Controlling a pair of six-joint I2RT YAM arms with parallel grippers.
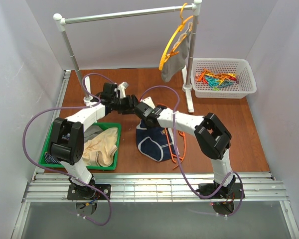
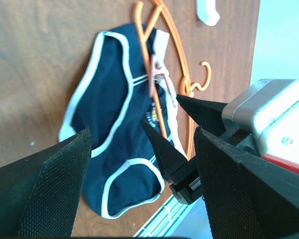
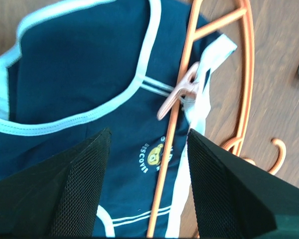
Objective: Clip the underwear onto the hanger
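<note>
Navy underwear with white trim (image 1: 154, 149) (image 2: 114, 184) (image 3: 70, 74) lies flat on the table with an orange hanger (image 1: 182, 149) (image 2: 179, 45) (image 3: 247, 74) over its edge. A pink clip (image 2: 156, 74) (image 3: 179, 92) sits on the hanger bar at the white waistband. My right gripper (image 1: 144, 114) is open above the underwear, its fingers either side of the bar below the clip. My left gripper (image 1: 127, 104) is open just left of it, higher over the table; in the left wrist view, the other gripper's black fingers reach in from the right.
A green bin (image 1: 113, 164) of clothes is at left, a white basket (image 1: 246, 79) of colourful clips at back right. A metal rack (image 1: 109, 16) stands behind, carrying a yellow hanger (image 1: 165, 50) with grey underwear.
</note>
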